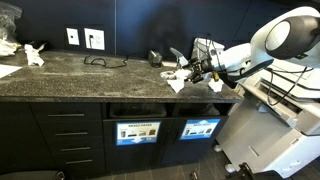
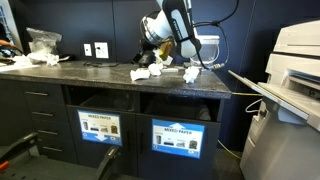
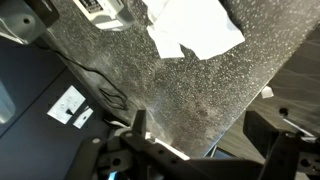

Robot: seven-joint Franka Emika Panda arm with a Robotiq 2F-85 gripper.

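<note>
In the wrist view my gripper stands open, its dark fingers (image 3: 262, 132) wide apart, with speckled countertop showing between them. A crumpled white paper (image 3: 200, 28) lies on the counter beyond the fingers, near the top of that view. In exterior view 1 the gripper (image 1: 190, 72) is over the right part of the counter, close to white crumpled paper (image 1: 176, 83). Exterior view 2 has the gripper (image 2: 150, 45) above the counter, with white papers (image 2: 140, 74) below it and another paper (image 2: 191, 74) to the right.
Black cables (image 1: 104, 63) lie near the wall outlets (image 1: 85, 39). A grey and white device (image 3: 106, 12) is on the counter in the wrist view. Two cabinet openings with mixed-paper signs (image 2: 178, 137) are below. Counter (image 1: 60, 85) has white papers and a clear plastic bag at left.
</note>
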